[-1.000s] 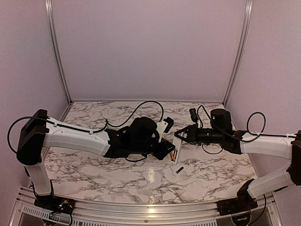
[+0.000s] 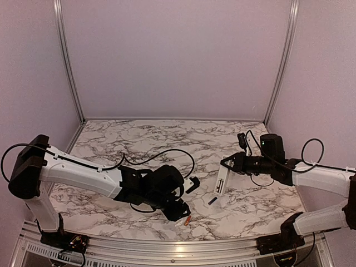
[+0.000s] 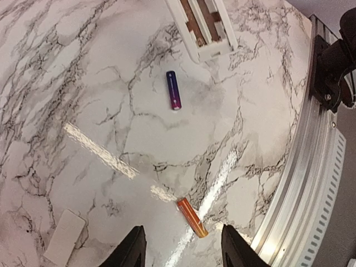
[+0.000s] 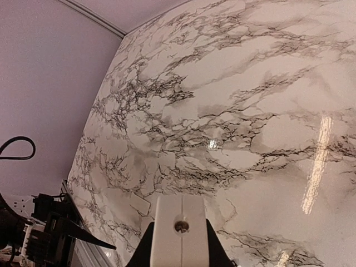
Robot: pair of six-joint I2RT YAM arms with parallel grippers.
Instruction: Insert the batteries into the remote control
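Observation:
My right gripper (image 2: 228, 161) is shut on the white remote (image 2: 221, 179), whose open battery compartment faces up in the left wrist view (image 3: 214, 51); its end fills the bottom of the right wrist view (image 4: 179, 245). A dark purple battery (image 3: 173, 92) lies on the marble below the remote. An orange battery (image 3: 192, 217) lies lower down, just beyond my left gripper, which is open above the table with nothing visible between its fingertips.
A white flat piece (image 3: 64, 236) lies at lower left in the left wrist view. The metal front rail (image 2: 172, 245) runs along the near edge. The back of the table (image 2: 167, 133) is clear.
My left gripper has moved down and left, away from the remote, to near the orange battery on the table. My right gripper and the remote have shifted slightly right.

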